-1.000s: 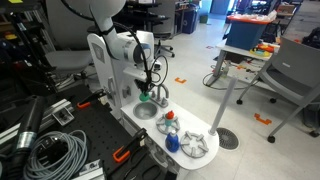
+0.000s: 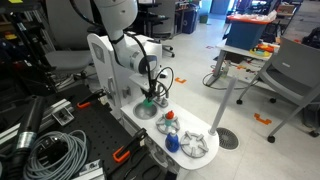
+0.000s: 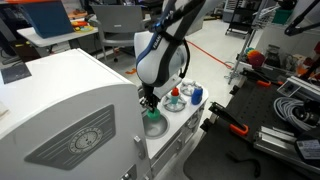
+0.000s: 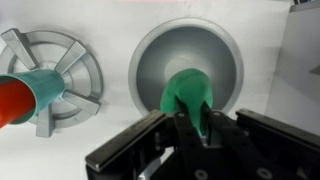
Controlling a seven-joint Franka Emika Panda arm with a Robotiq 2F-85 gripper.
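Observation:
My gripper is shut on a soft-looking green object [image 4: 186, 88], perhaps a cloth or sponge. The green object bulges out beyond the fingertips and hides part of them. Behind it in the wrist view lies a round grey sink basin [image 4: 153, 64] set in the white counter. From the side, the green object [image 2: 148, 102] shows at the basin's far edge, and in the other exterior view it [image 3: 154, 114] is over the basin [image 3: 156, 128]. Whether it touches the basin is hard to tell.
A teal cup [image 4: 43, 88] with a red object [image 4: 13, 100] stands on a grey burner [image 4: 88, 75] beside the basin. Farther along are a blue item [image 2: 172, 143] and a second burner [image 2: 195, 146]. A faucet [image 2: 161, 92] rises behind the basin.
The gripper and the green object have moved lower and slightly right in exterior view 1, closer to the basin. The cup, the blue item and the burners look unmoved.

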